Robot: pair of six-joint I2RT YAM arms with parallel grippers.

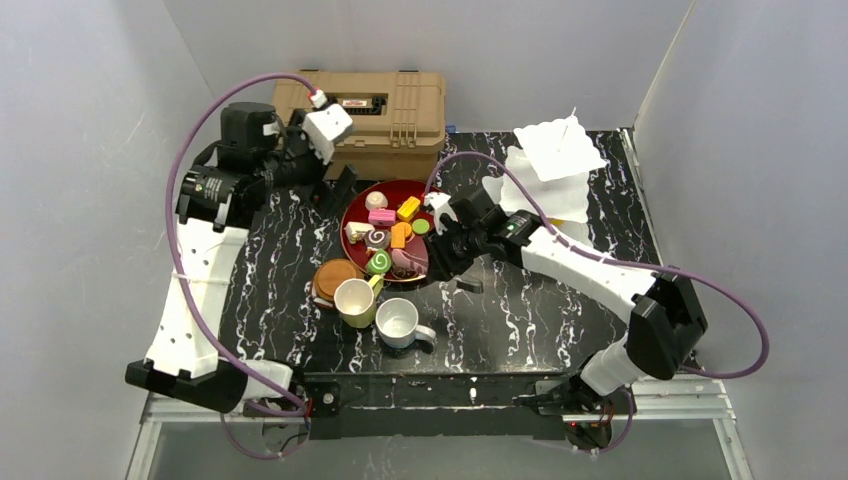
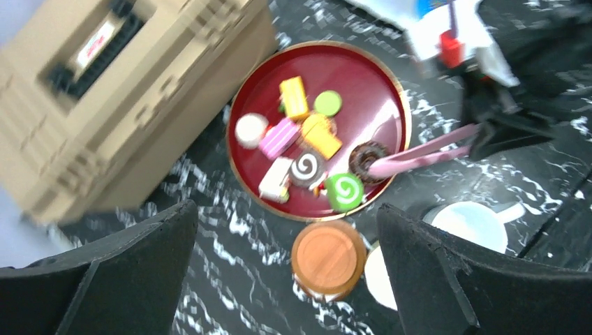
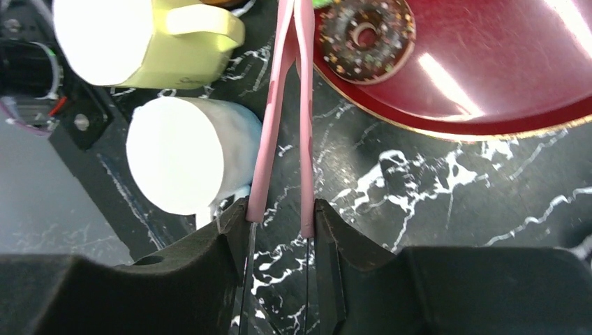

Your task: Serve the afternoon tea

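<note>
A red tray [image 1: 358, 209] holds toy sweets, among them a chocolate donut [image 3: 366, 52] and a green swirl [image 2: 345, 190]. My right gripper is shut on pink tongs [image 3: 306, 139], which reach over the tray's front rim near the donut. My left gripper stands open above the back-left of the table, nothing between its fingers. In front of the tray are a yellow cup [image 1: 354, 303], a white cup [image 1: 397, 322] and a stack of round wooden coasters [image 2: 325, 255].
A tan case [image 1: 358, 110] fills the back left. White scalloped trays [image 1: 550, 165] stand in tiers at the back right. The marble table is clear at right front and along the left.
</note>
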